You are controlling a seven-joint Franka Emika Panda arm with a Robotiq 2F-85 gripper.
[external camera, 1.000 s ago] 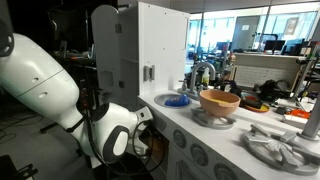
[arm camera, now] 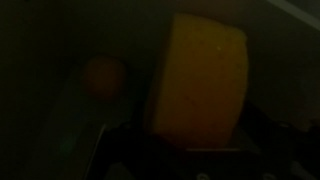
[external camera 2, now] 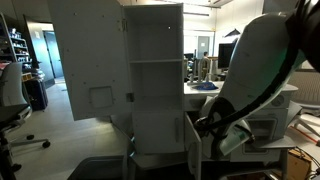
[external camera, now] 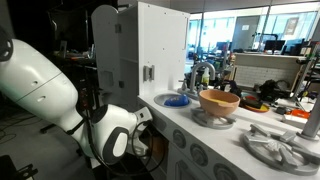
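Note:
In the very dark wrist view, a yellow-orange block (arm camera: 203, 85), possibly a sponge, lies straight ahead of my gripper. A small round orange thing (arm camera: 104, 77) is to its left. The fingers are dim shapes along the bottom edge, and whether they touch the block is too dark to make out. From outside, the white arm (external camera: 105, 135) reaches low into the space under the counter. The gripper itself is hidden there in both exterior views.
Above stands the white counter (external camera: 225, 147), with a brown bowl (external camera: 218, 102), a blue item (external camera: 177, 100) by the sink and metal burner plates (external camera: 280, 148). A tall white cabinet (external camera 2: 158, 75) rises beside the arm. An open lower door (external camera 2: 193, 145) stands close to the wrist.
The upper part of the arm has shifted very slightly over the last second. Its lower end stays at the under-counter opening, and the counter items have not moved.

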